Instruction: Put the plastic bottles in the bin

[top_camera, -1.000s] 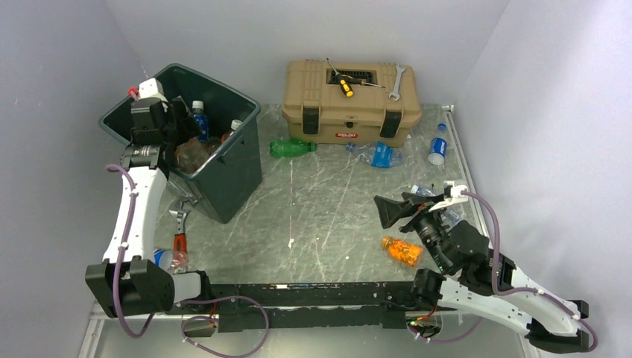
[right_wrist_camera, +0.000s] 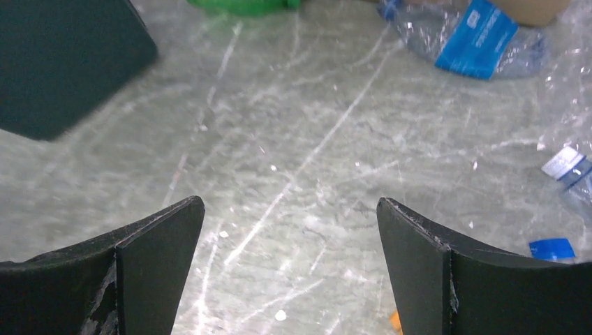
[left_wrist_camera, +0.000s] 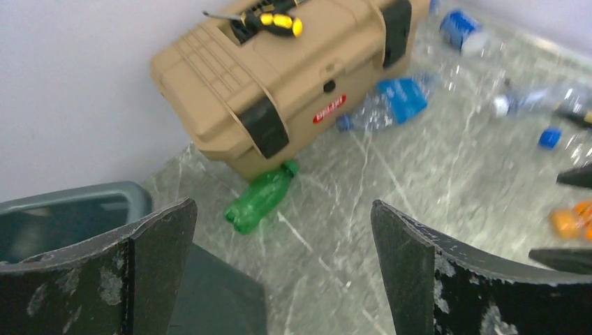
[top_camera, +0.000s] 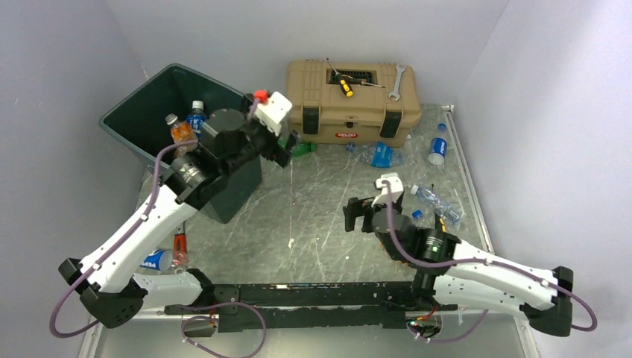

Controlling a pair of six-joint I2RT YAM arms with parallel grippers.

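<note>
The dark green bin at left holds several bottles. My left gripper is open and empty above the floor by the bin's right edge, near a green bottle. My right gripper, also open and empty, hangs over the right part of the floor, covering most of an orange bottle. A crushed clear bottle with blue label lies before the case. More bottles lie at right, one blue-labelled, one clear. A Pepsi bottle lies front left.
A tan case with screwdrivers and a wrench stands at the back. An orange-handled wrench lies beside the Pepsi bottle. Walls bound both sides; the middle floor is clear.
My left gripper has risen out of the bin and swung right toward the green bottle. My right gripper has moved left, now covering the orange bottle in the top view.
</note>
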